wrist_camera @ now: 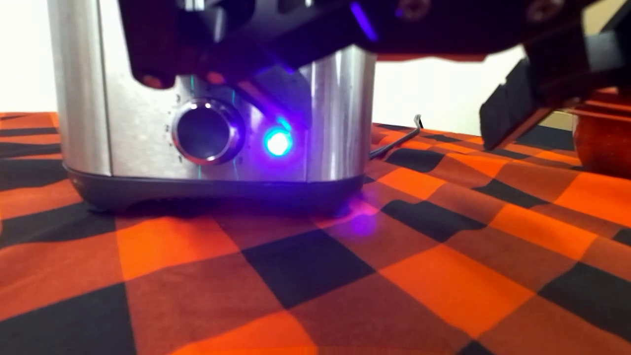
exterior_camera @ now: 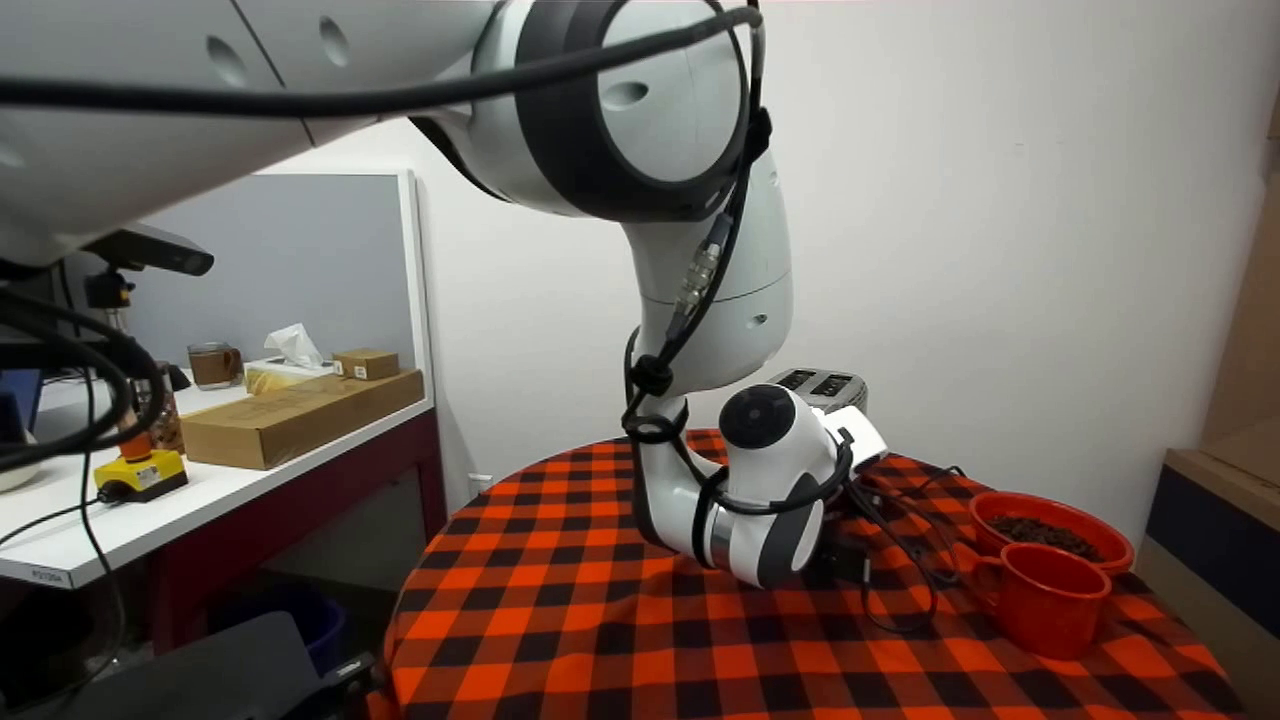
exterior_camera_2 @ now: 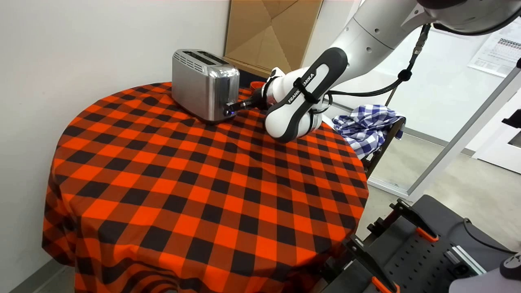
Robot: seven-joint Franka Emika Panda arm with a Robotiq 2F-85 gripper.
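A silver two-slot toaster (exterior_camera_2: 195,90) stands upright at the back of the table. On its end face, the wrist view shows a round dark knob (wrist_camera: 204,131) and, just right of it, a small round light (wrist_camera: 278,142) glowing blue. My gripper (exterior_camera_2: 233,107) is low at this end face, beside the glow. Its dark fingers (wrist_camera: 508,112) look spread apart, one far to the right, the other near the knob and light. Nothing shows between them. Whether a fingertip touches the toaster I cannot tell. Part of the panel above the knob is hidden by the gripper.
A red mug (exterior_camera: 1050,600) and a red bowl (exterior_camera: 1046,528) of small brown pieces stand to the right in the first exterior view. A black cable (exterior_camera: 918,570) loops beside my hand. The front of the checkered tablecloth (exterior_camera_2: 195,195) is clear.
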